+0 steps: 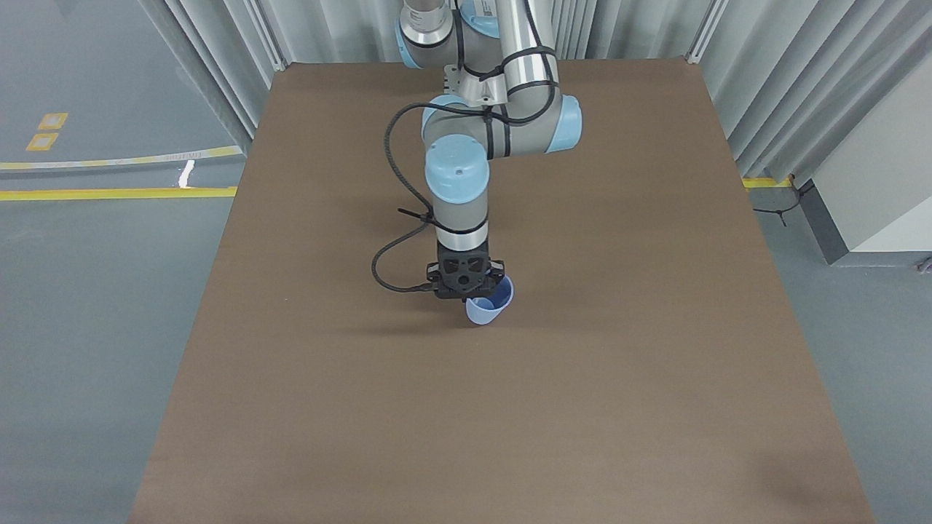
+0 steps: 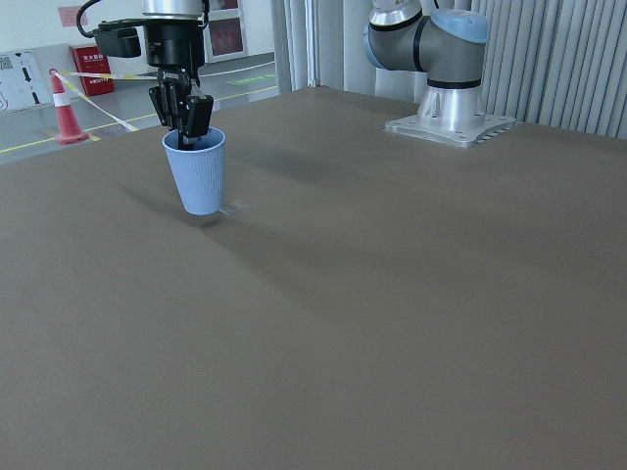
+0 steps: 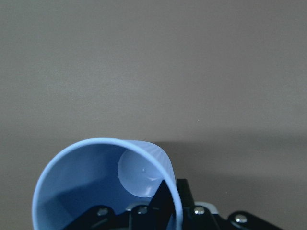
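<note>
A light blue ribbed cup (image 1: 491,311) is held by my gripper (image 1: 474,292) near the middle of the table (image 1: 611,349), upright with a slight lean in the left view. There the cup (image 2: 198,186) hangs just over the tabletop, the gripper (image 2: 188,137) pointing down at its rim with one finger inside. In the wrist view the cup (image 3: 76,177) fills the lower left, its wall between the dark fingers of my gripper.
The robot base (image 2: 449,122) stands at the back of the table. The rest of the brown tabletop is clear. Its side edges drop to the floor.
</note>
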